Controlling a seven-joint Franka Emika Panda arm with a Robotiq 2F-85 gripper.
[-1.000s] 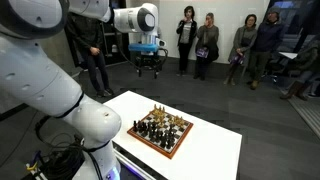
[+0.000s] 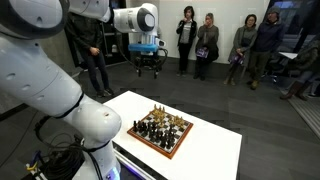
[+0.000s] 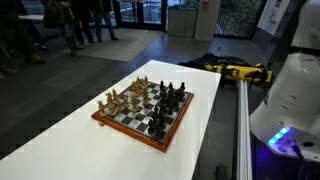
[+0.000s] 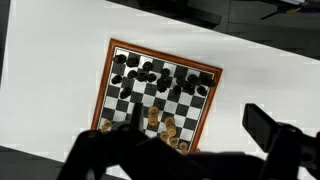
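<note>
A chessboard with a brown wooden frame [image 2: 163, 150] rests on the white table, below my gripper [image 2: 148, 66]. Black pieces [image 4: 158, 75] stand along one side of the board. Tan pieces [image 3: 121, 101] occupy the other side, some of them away from the board's edge. High above the board, my gripper is open with its fingers [image 4: 262, 124] spread wide apart and nothing between them. In the wrist view, the dark fingers cover the lower corners and part of the board's tan side may be hidden.
Bare white table [image 2: 215, 145] lies to the right of the board, and also at the left [image 3: 60, 145] in the second exterior view. Several people [image 2: 207, 40] stand behind the table. Cables [image 2: 62, 160] hang by the arm's base.
</note>
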